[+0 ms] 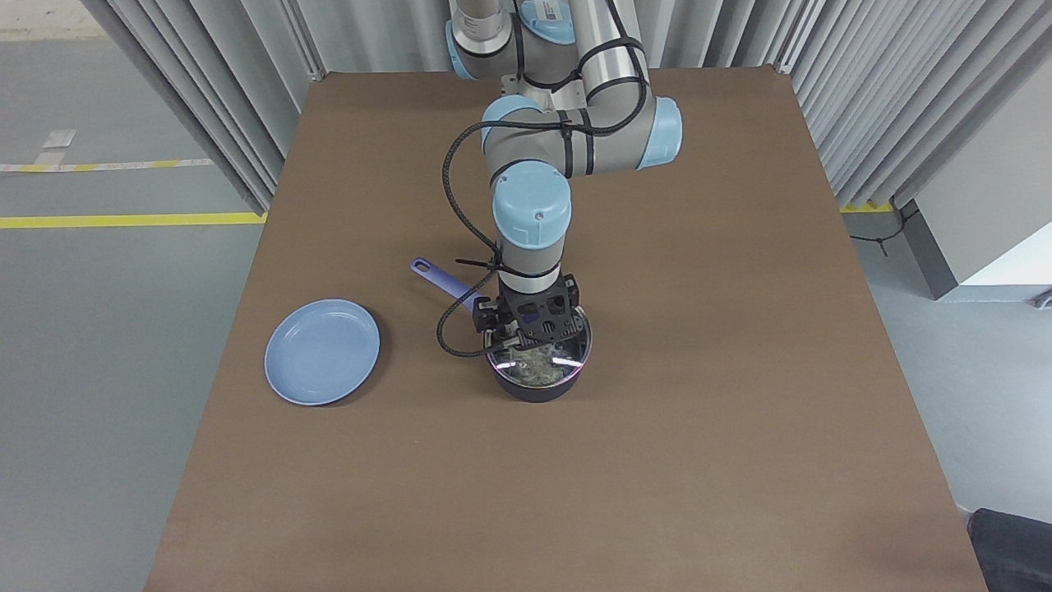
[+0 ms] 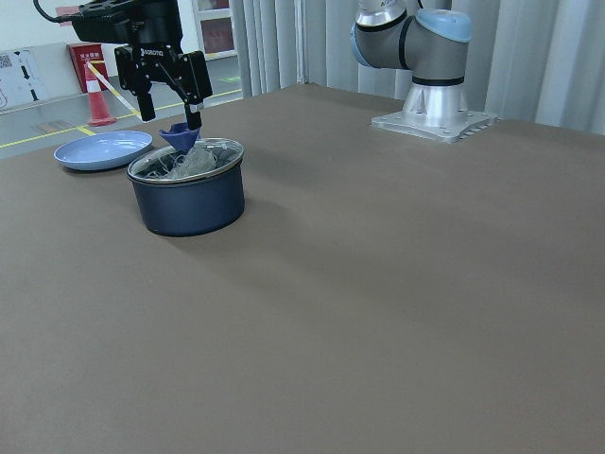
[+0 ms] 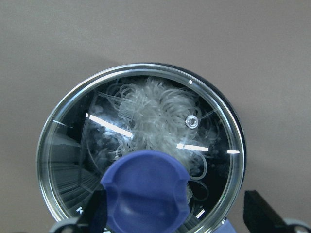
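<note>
A dark blue pot (image 2: 189, 210) with a glass lid (image 3: 150, 107) stands mid-table, pale strands visible through the lid. Its blue knob (image 3: 146, 196) sits between the fingers of my open gripper, which hangs just over it. In the front view the gripper body hides much of the lid. The pot's purple-blue handle (image 1: 439, 276) reaches out toward the back left.
A blue plate (image 1: 321, 351) lies left of the pot on the brown table (image 1: 740, 395). The table's right side and front are clear. The robot base (image 2: 435, 118) stands at the back.
</note>
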